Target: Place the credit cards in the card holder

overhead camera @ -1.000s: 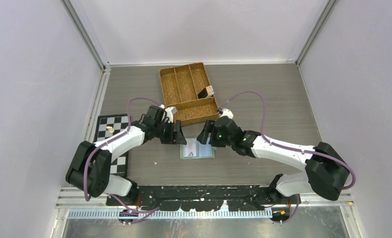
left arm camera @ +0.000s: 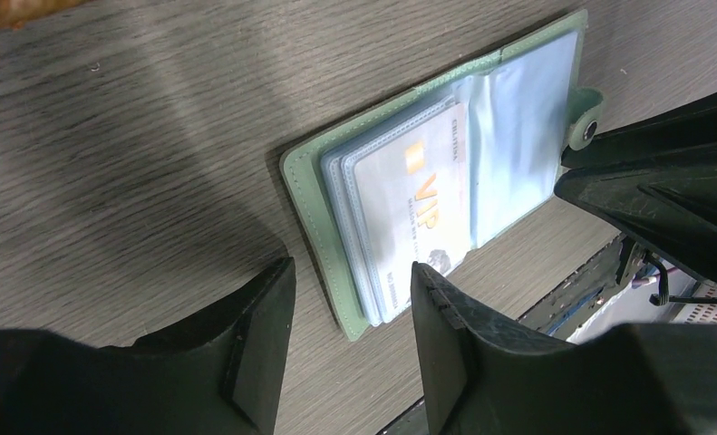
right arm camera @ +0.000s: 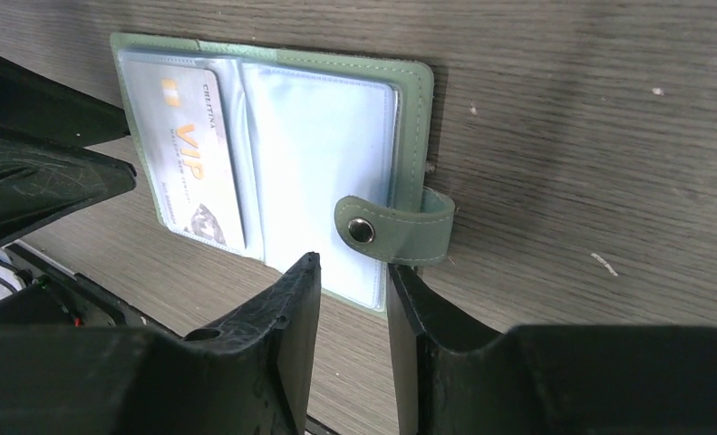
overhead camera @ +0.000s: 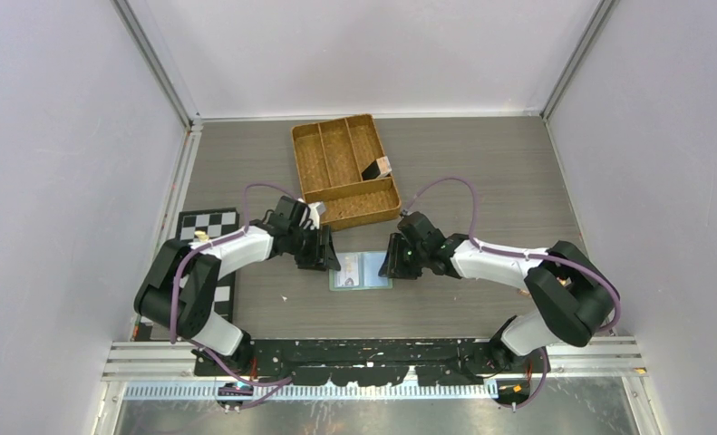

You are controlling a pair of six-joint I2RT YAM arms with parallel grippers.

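The pale green card holder [overhead camera: 360, 285] lies open on the table between both grippers, with clear sleeves; a white VIP card [left arm camera: 409, 199] shows in its left sleeve, while the right sleeve looks empty. My left gripper hovers at the holder's left end, fingers apart, nothing between them. My right gripper is at the holder's right end by the snap strap [right arm camera: 400, 227], fingers part open on either side near the sleeve's edge; whether the strap is between them is unclear.
A brown compartment tray [overhead camera: 341, 159] with a small box stands behind the holder. A checkered board [overhead camera: 209, 219] lies under the left arm. The back right of the table is clear.
My right gripper has moved right and slightly toward the front, down to the holder's right end. My left gripper has shifted slightly toward the front.
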